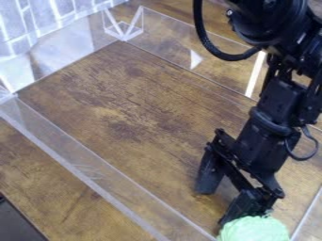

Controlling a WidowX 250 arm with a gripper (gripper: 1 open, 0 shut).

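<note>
My black gripper (227,194) is low over the wooden floor of a clear-walled enclosure, on the right side of the camera view. Its fingers are spread open, one toward the back left, the other toward the front right. A pale mint-green round object (255,230) sits at the bottom edge beside the nearer finger, partly cut off by the frame; whether the two touch I cannot tell.
Clear plastic walls (88,175) border the wooden surface (120,99), which is bare across its left and middle. White curtain-like fabric (38,24) is at the top left, outside the enclosure.
</note>
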